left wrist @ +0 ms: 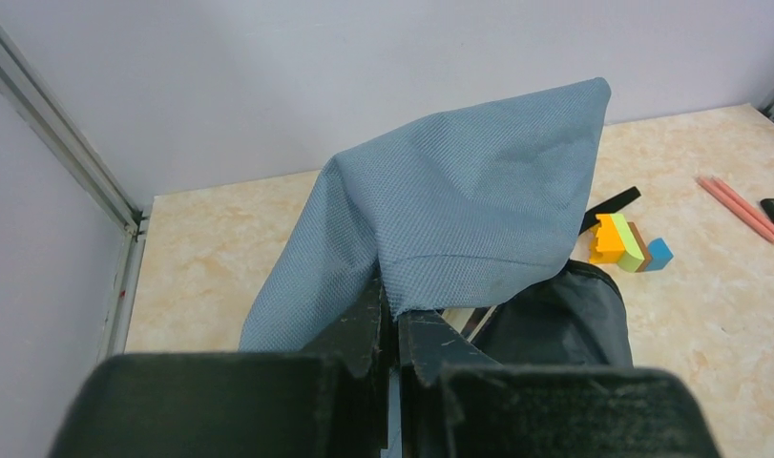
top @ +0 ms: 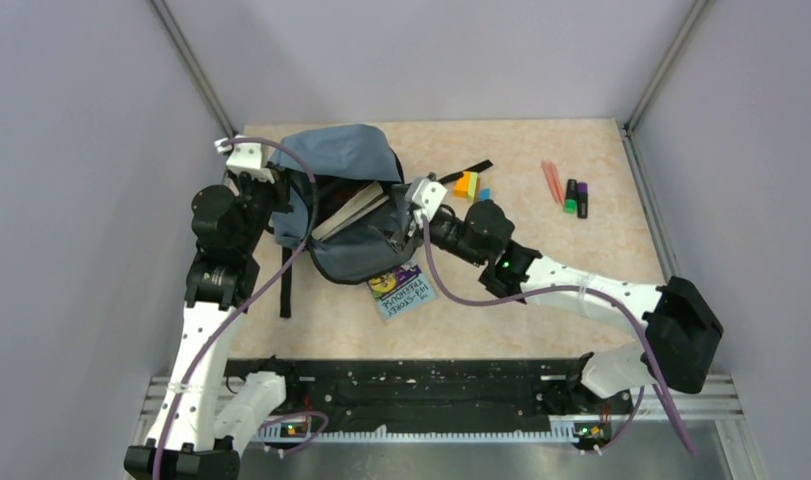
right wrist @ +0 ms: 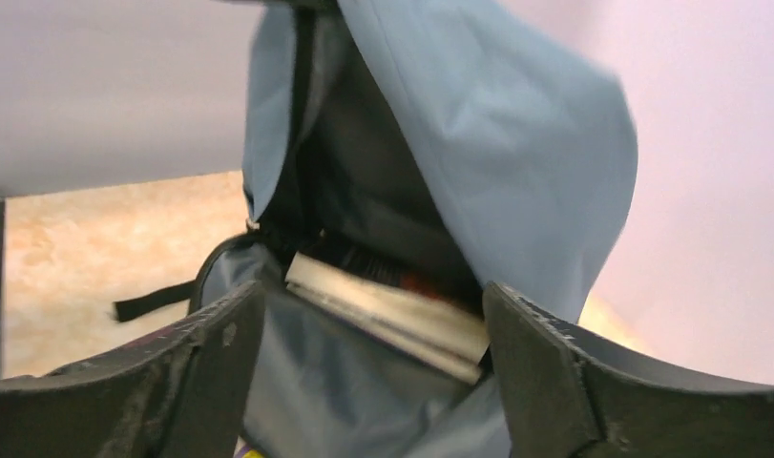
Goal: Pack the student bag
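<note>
The grey-blue bag (top: 336, 150) stands open at the back left, with pale books (top: 346, 210) inside, seen also as a pale block (right wrist: 383, 305) in the right wrist view. My left gripper is shut on the raised bag fabric (left wrist: 478, 191). My right gripper faces the bag opening from the right, its blurred fingers wide apart with nothing held between them. A printed book (top: 401, 292) lies on the table just in front of the bag.
Coloured blocks (top: 469, 186) sit right of the bag. Pink pencils (top: 552, 180) and dark markers (top: 581, 200) lie farther right. The table's front right (top: 611, 310) is mostly clear.
</note>
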